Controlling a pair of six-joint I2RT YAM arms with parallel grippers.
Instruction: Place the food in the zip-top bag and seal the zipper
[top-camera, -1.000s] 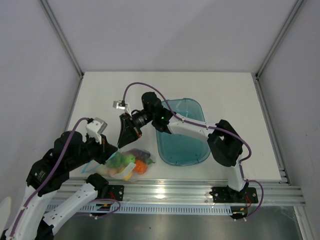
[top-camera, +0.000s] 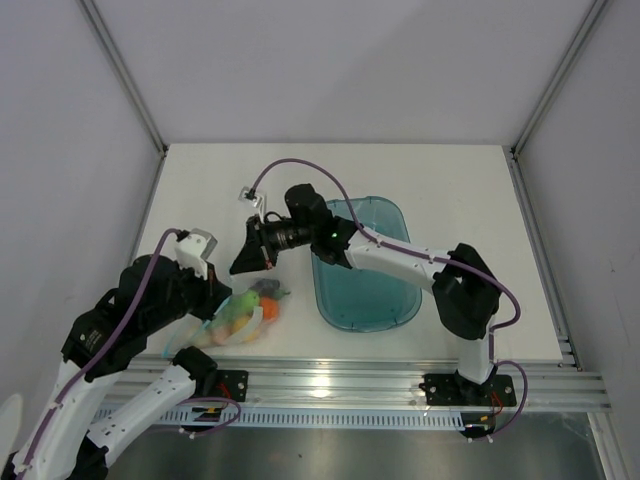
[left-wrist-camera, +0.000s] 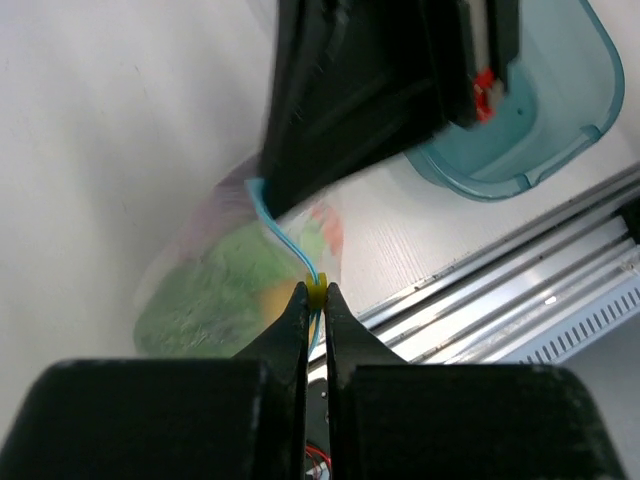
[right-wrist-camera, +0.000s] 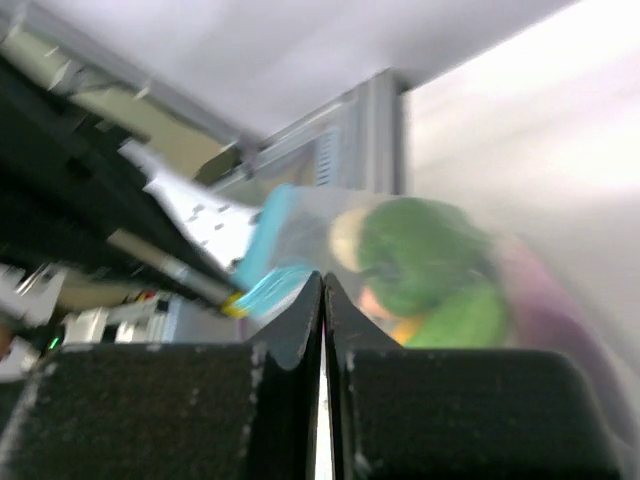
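The clear zip top bag (top-camera: 222, 328) hangs blurred at the table's front left, with food inside: a green piece (right-wrist-camera: 410, 255), an orange piece (top-camera: 269, 307) and others. A blue zipper strip (left-wrist-camera: 283, 238) runs along its mouth. My left gripper is shut on the yellow zipper slider (left-wrist-camera: 317, 283). My right gripper is shut, and nothing shows between its fingertips. Just left of them in the right wrist view lies a blurred part of the blue strip. In the left wrist view the strip's far end meets the dark right gripper, its exact contact hidden.
A teal bin (top-camera: 368, 290) stands right of the bag, under the right forearm. Metal rails (top-camera: 330, 375) run along the table's front edge. The back and right of the white table are clear.
The right gripper has risen slightly toward the back of the table, its tips now apart from the left gripper's. The bag has swung left and is blurred. The left gripper has shifted only slightly.
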